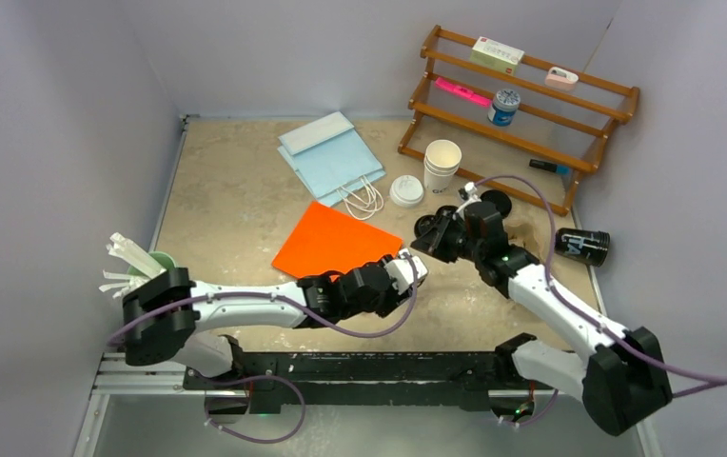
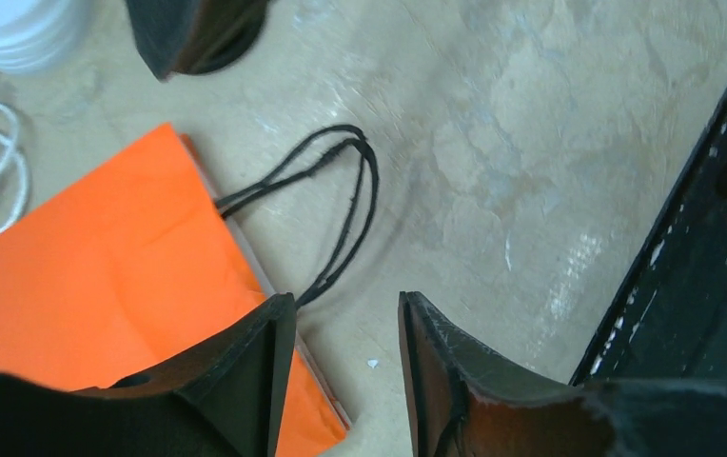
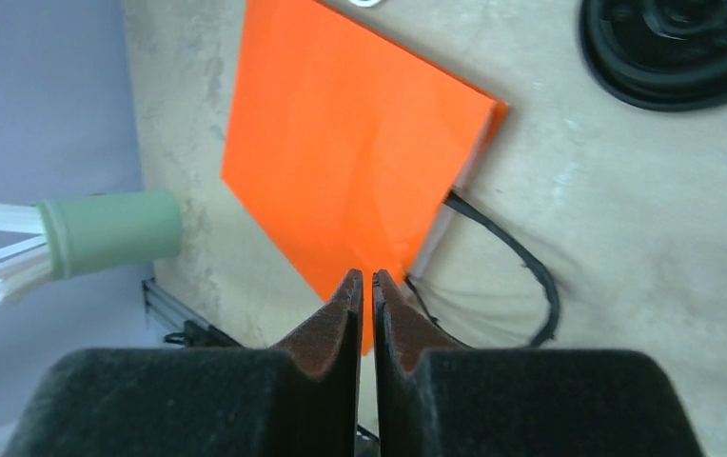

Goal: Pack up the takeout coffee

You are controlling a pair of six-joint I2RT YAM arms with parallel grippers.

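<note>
An orange paper bag (image 1: 326,238) lies flat in mid-table, its black cord handles (image 2: 369,171) on the bare surface. My left gripper hangs open above the bag's edge, nothing between its fingers. My right gripper is above the bag too, open by only a narrow gap, empty. Behind stand stacked white cups (image 1: 442,152) and white lids (image 1: 406,189); black lids (image 3: 674,48) lie right of the bag, partly hidden by the right arm in the top view. Light-blue bags (image 1: 326,162) with white handles lie at the back.
A wooden rack (image 1: 521,133) fills the back right. A black cup-like cylinder (image 1: 580,248) lies at the right edge. A green container (image 3: 112,228) of white wrapped sticks is at the left. The back left is clear.
</note>
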